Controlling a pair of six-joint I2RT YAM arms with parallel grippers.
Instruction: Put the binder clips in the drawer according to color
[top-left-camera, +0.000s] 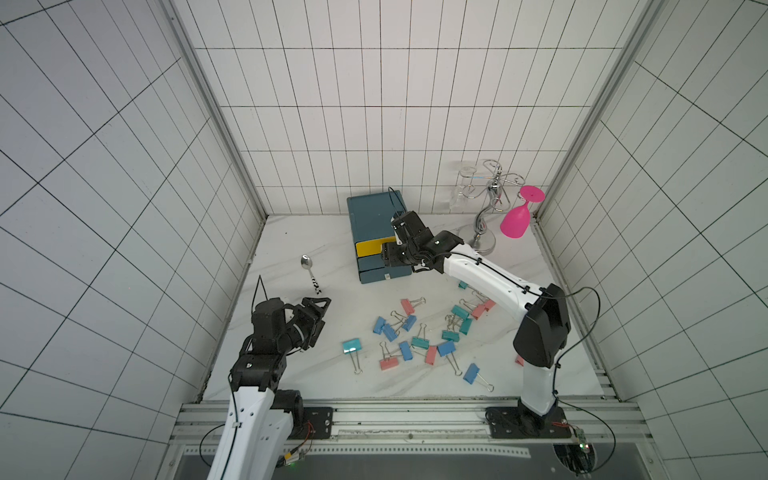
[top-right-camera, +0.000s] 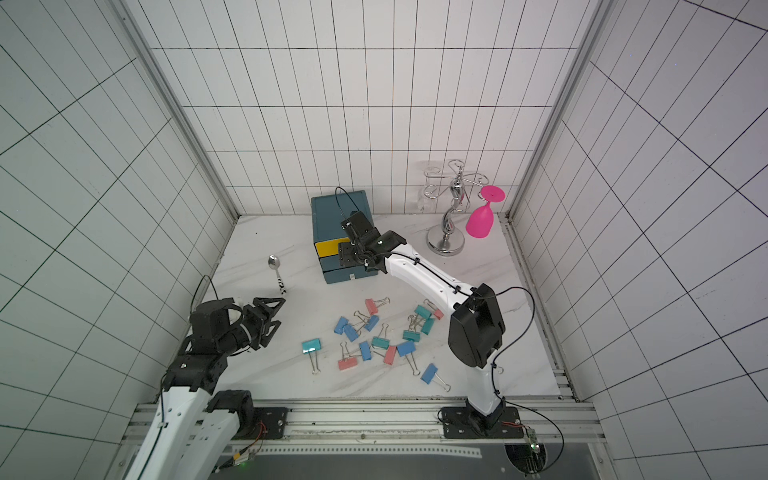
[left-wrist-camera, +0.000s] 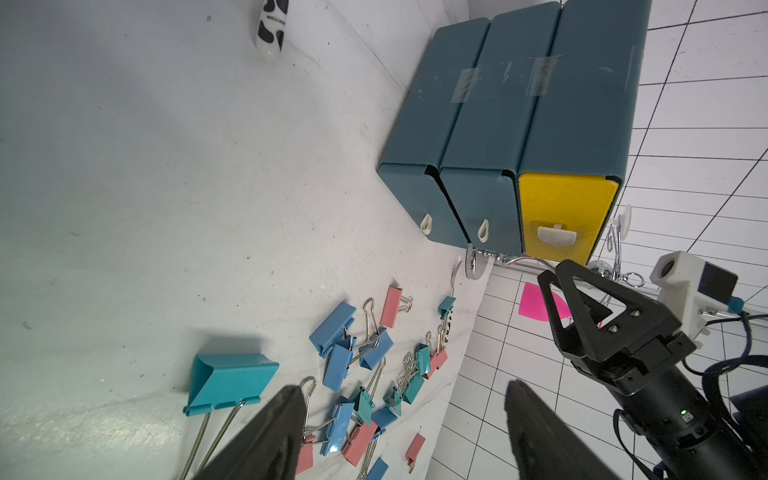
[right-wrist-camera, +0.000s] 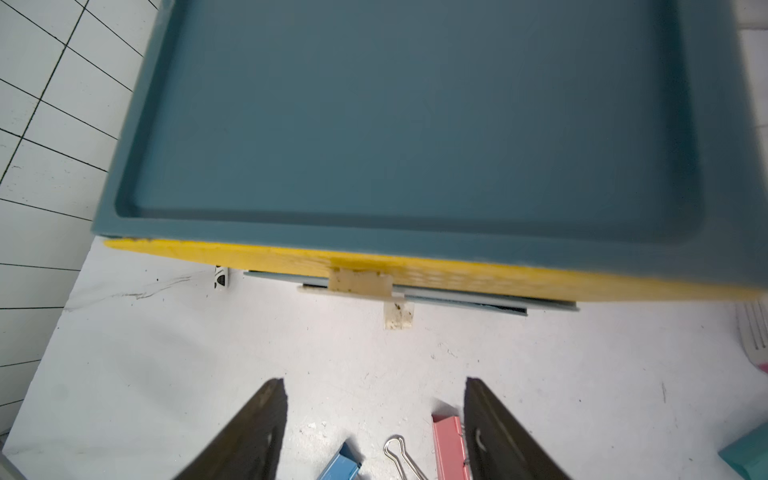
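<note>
The drawer cabinet (top-left-camera: 376, 212) has a yellow top drawer (left-wrist-camera: 564, 209) and two blue-grey drawers below, all looking shut. Right in front of its upper front hovers my right gripper (top-left-camera: 386, 254), open; the gap between its fingers is empty. My left gripper (top-left-camera: 321, 310) is above the left of the table, its fingers (left-wrist-camera: 268, 432) apart with nothing held. Blue, teal and pink binder clips lie scattered on the table, among them a teal clip (left-wrist-camera: 230, 380) apart at the left, a pink clip (top-left-camera: 389, 363) and a blue clip (top-left-camera: 472, 373).
A spoon (top-left-camera: 311, 272) lies left of the cabinet. At the back right stands a metal rack (top-right-camera: 445, 236) with a pink goblet (top-left-camera: 516, 220) hanging on it. Bare table lies between spoon and clips.
</note>
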